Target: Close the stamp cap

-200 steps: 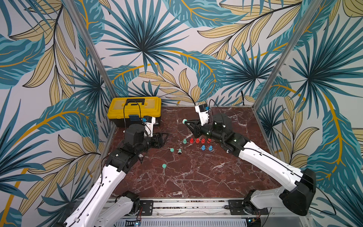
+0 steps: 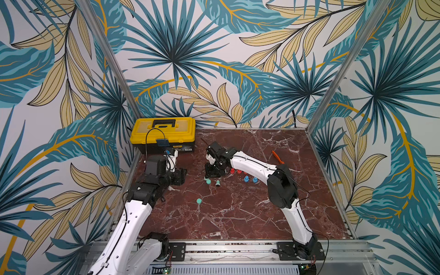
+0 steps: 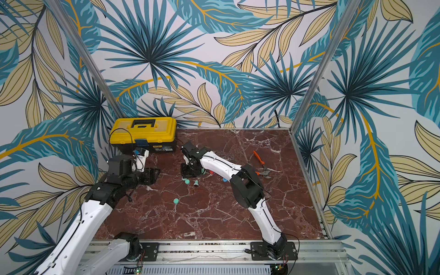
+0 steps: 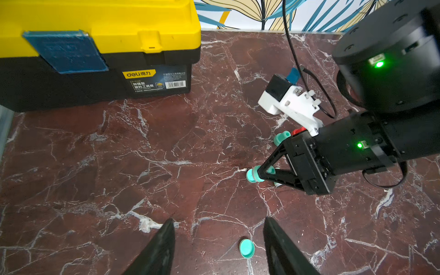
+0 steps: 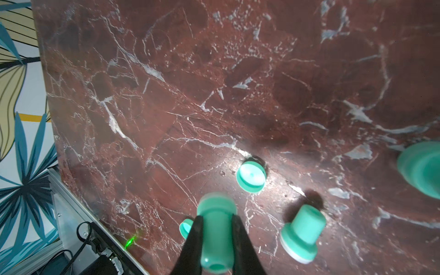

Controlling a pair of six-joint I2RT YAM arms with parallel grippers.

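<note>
My right gripper is shut on a green stamp point(image 5: 216, 243), held low over the table. A green cap point(image 5: 251, 176) lies just ahead of it, hollow side up. A second green cap point(image 4: 246, 248) lies nearer the front. Another green stamp point(image 5: 302, 231) rests beside the right fingers, and one more point(image 4: 281, 137) stands behind the right gripper. My left gripper is open and empty, off to the left above bare table. In the left wrist view, the held stamp overlaps the nearer cap, so I cannot tell whether they touch.
A yellow and black toolbox point(image 2: 162, 130) stands at the back left. Two blue stamps point(image 2: 246, 178) and red ones point(image 2: 238, 171), partly covered by the right arm, sit to the right. Orange-handled pliers point(image 3: 258, 157) lie farther right. The front table is mostly clear.
My right gripper has come left and forward from the back, lowering the green stamp toward the caps. The left gripper has drawn left and its fingers have come closer together.
</note>
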